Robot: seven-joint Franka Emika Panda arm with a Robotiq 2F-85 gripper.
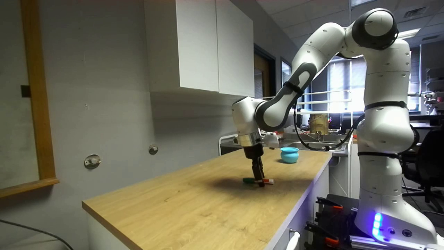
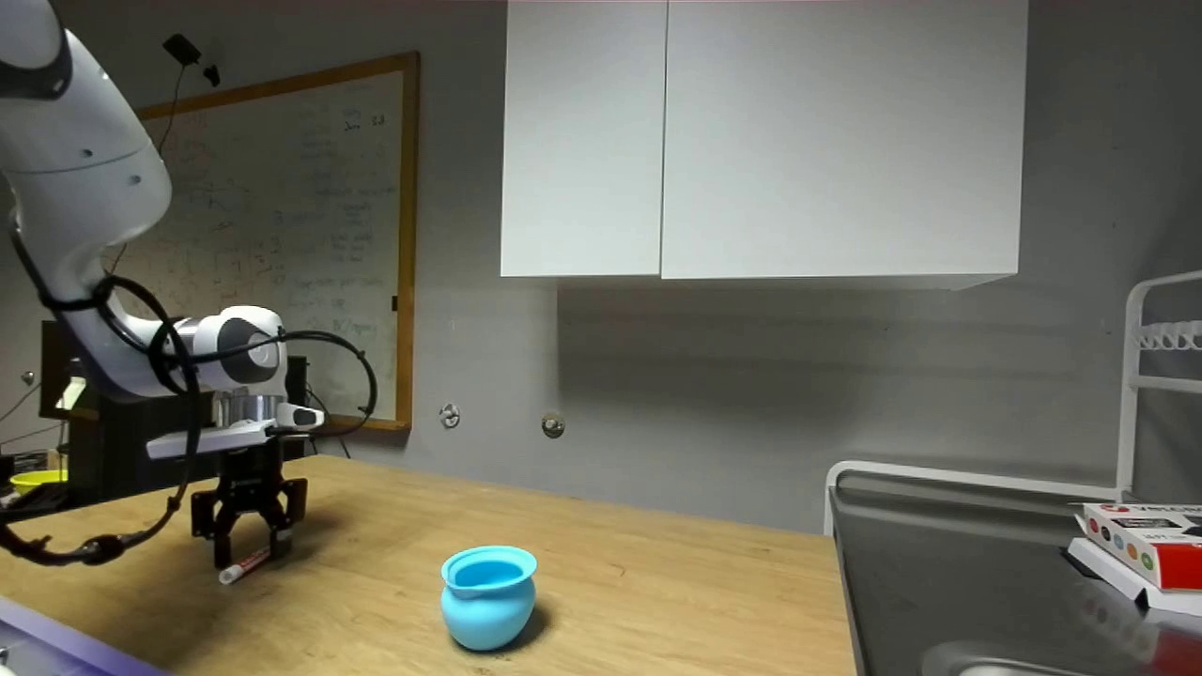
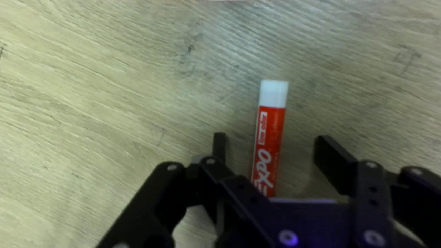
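Observation:
A red Expo marker (image 3: pixel 270 136) with a white end lies flat on the wooden counter, seen in the wrist view. In exterior view 1 the same marker (image 1: pixel 268 181) shows a green cap at its left end. My gripper is low over it, its two black fingers (image 3: pixel 219 146) one on each side, with bare wood showing between each finger and the marker. The marker's lower part is hidden behind the gripper in the wrist view. Off to the side stands a turquoise pot (image 2: pixel 487 598), upright and apart from my gripper (image 2: pixel 252 552).
The wooden counter (image 1: pixel 187 208) has wide free room on the near left. White wall cabinets (image 2: pixel 766 146) hang above it. A dark sink area (image 2: pixel 958 575) with a white rack and a box (image 2: pixel 1149 546) adjoins the far end.

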